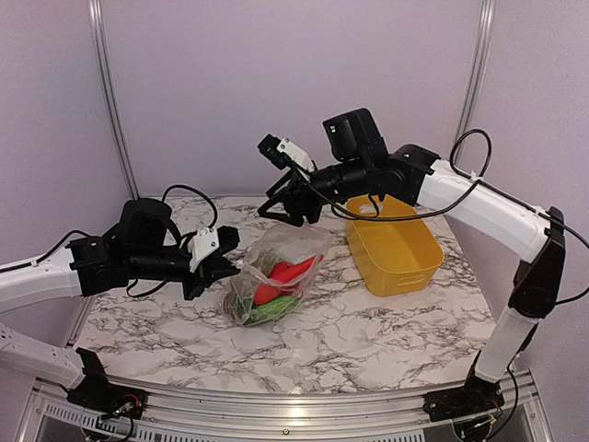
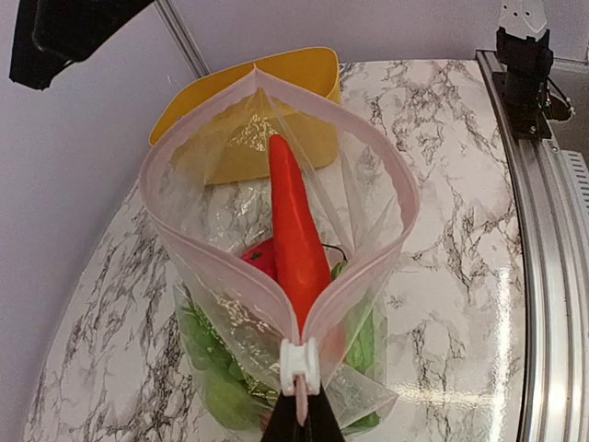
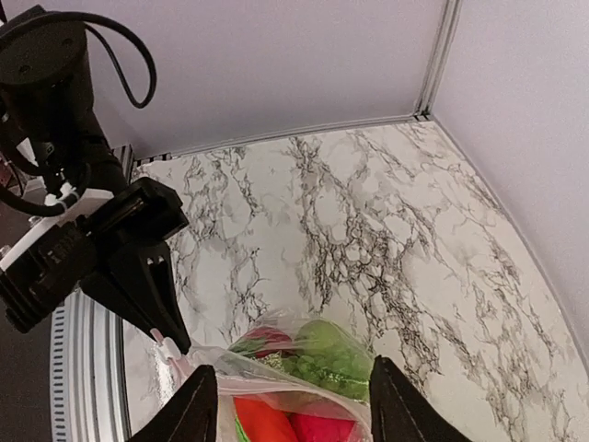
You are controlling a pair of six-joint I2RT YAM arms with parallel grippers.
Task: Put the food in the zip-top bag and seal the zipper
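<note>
The clear zip bag (image 1: 294, 241) leans with its mouth wide open, holding a long red vegetable (image 2: 293, 221), a rounder red one (image 2: 262, 259) and green ones (image 1: 267, 310). At the mouth's near end, beside the white slider (image 2: 300, 366), my left gripper is shut on the bag's pink zip strip (image 2: 179, 221). My right gripper stands open, its dark fingers (image 3: 202, 396) spread wide above the bag. In the top view the right gripper (image 1: 280, 215) is just beyond the bag's far rim; whether it touches the film I cannot tell.
A yellow bin (image 1: 396, 262) stands to the right of the bag, partly under the right arm. The marble table (image 1: 368, 341) is clear in front of the bag and to its left.
</note>
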